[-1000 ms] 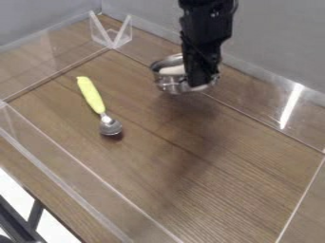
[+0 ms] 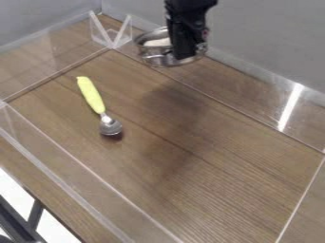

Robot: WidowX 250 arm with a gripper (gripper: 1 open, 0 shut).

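Note:
My black gripper (image 2: 185, 36) is at the top middle, shut on the near right rim of a metal pot (image 2: 162, 55) with something pale inside, held above the wooden surface with a shadow below. A utensil with a yellow handle (image 2: 90, 93) and a rounded metal head (image 2: 109, 126) lies on the left of the surface. The fingertips are dark and hard to make out against the pot.
A clear plastic V-shaped piece (image 2: 112, 36) stands at the back left corner. Clear low walls edge the wooden surface (image 2: 191, 180), whose middle and right are free. Pale walls stand behind.
The gripper and the pot have risen and moved toward the back left over the last second. The yellow-handled utensil has not moved.

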